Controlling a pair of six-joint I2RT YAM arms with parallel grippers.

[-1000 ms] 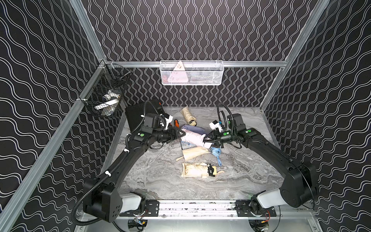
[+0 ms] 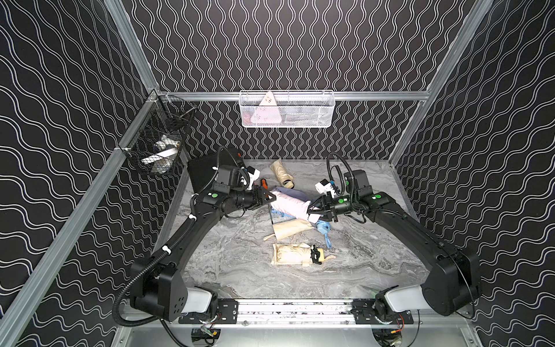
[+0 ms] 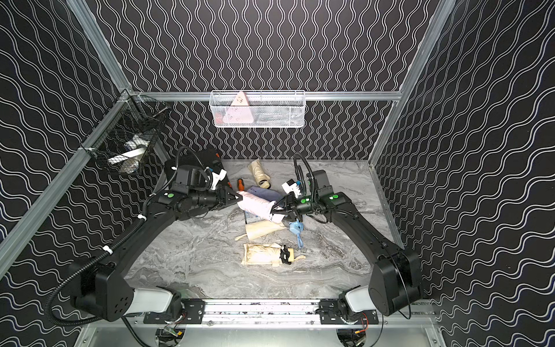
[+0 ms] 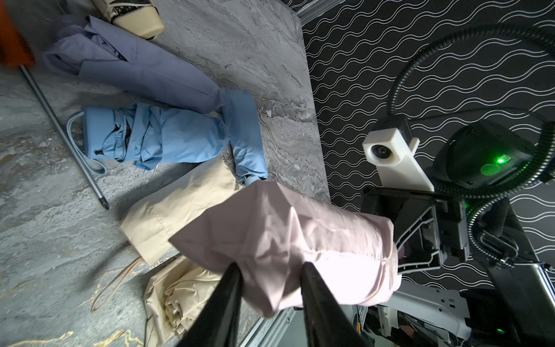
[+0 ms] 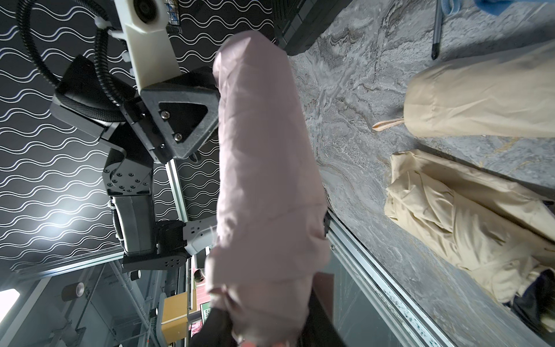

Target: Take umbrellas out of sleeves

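Note:
A pale pink sleeved umbrella (image 2: 289, 203) is held in the air above the table between my two grippers. My left gripper is at one end, its fingers on the fabric, blurred in the left wrist view. My right gripper is at the other end, its fingers mostly behind the fabric. How far either finger is closed is hard to tell. Below lie cream umbrellas (image 5: 479, 98), a crumpled cream one (image 5: 462, 225), blue ones (image 4: 179, 133) and a lavender one (image 4: 133, 66).
A screwdriver (image 4: 63, 138) lies among the umbrellas. A black case (image 2: 199, 170) is at back left, another cream umbrella (image 2: 281, 173) at the back. A white mesh basket (image 2: 306, 112) and a black wire basket (image 2: 138, 144) hang on the frame. The front corners are clear.
Both arms have shifted slightly, the right one a little rightward, with the pink umbrella still between them. The items on the table look unchanged.

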